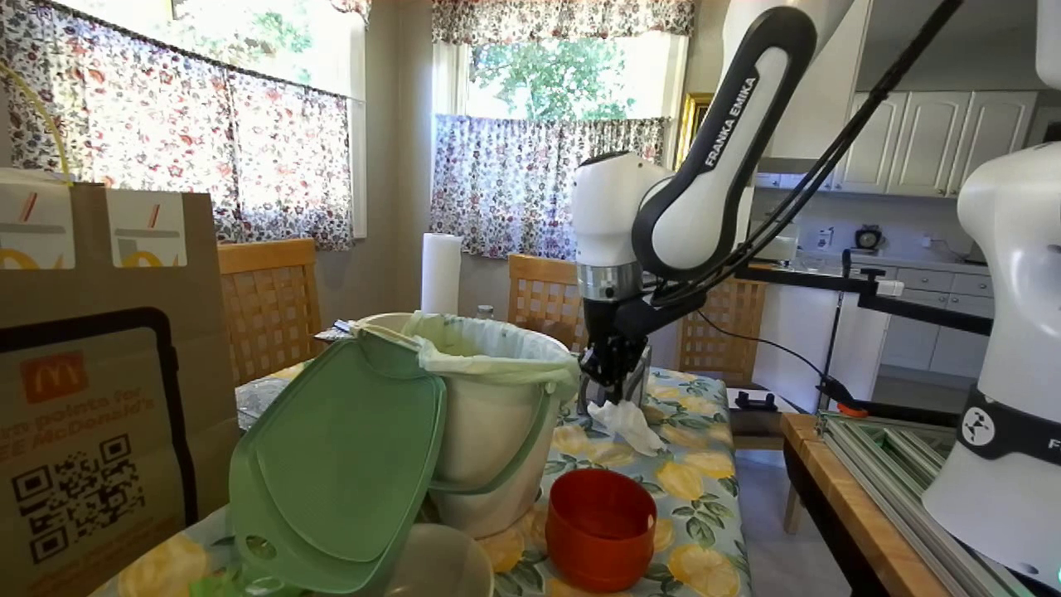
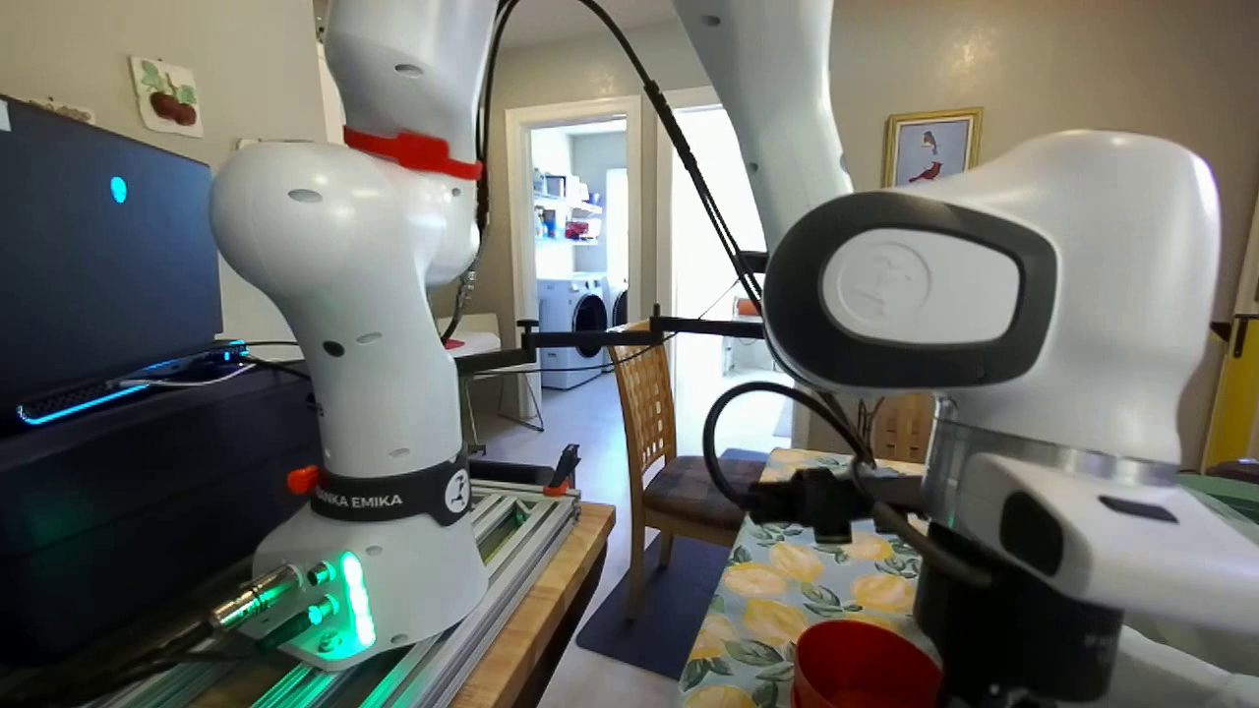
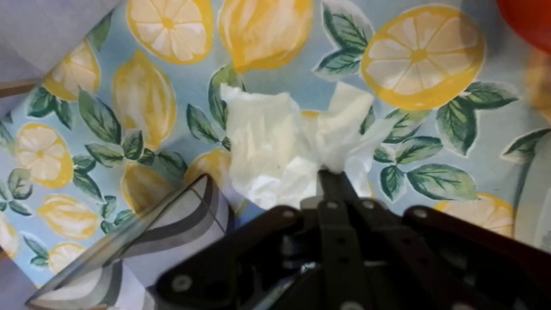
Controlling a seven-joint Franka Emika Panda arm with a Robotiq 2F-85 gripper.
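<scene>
My gripper (image 1: pixel 614 394) is shut on a crumpled white tissue (image 1: pixel 628 428), which hangs below the fingers just over the lemon-print tablecloth. In the wrist view, the tissue (image 3: pixel 273 150) spreads out from the fingertips, pinched near its lower right edge. To the left of the gripper in exterior view 1 stands a white bucket (image 1: pixel 487 433) lined with a pale green bag (image 1: pixel 487 338). Its green lid (image 1: pixel 338 448) leans against the front. In exterior view 2 the arm's wrist hides the fingers.
A red bowl (image 1: pixel 601 542) sits in front of the bucket, with a translucent bowl (image 1: pixel 443 565) beside it. A grey-and-white striped box (image 3: pixel 181 227) stands close to the gripper. A paper bag (image 1: pixel 119 288) fills the left side. Tablecloth right of the red bowl is clear.
</scene>
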